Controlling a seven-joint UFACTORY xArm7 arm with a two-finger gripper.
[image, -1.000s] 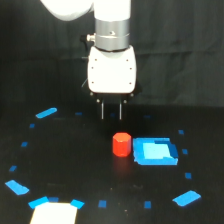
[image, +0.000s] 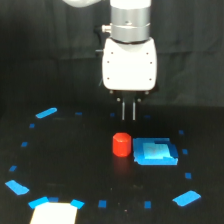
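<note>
A red block (image: 122, 145), roundish in outline, stands on the dark table just left of a small blue tray (image: 143, 158). Above and behind the block hangs my gripper (image: 128, 112), pointing down. Its two thin fingers (image: 123, 110) are apart by a narrow gap, with nothing seen between them. How high the fingertips are over the table is hard to judge from this view.
Light-blue tape strips (image: 46, 113) and small blue marks are scattered about the dark table. A white object (image: 54, 213) is cut off at the lower left edge. The table's left side is largely clear.
My gripper has moved right and slightly higher in view. Its fingers now look closer together than before. The red block and blue tray have stayed put.
</note>
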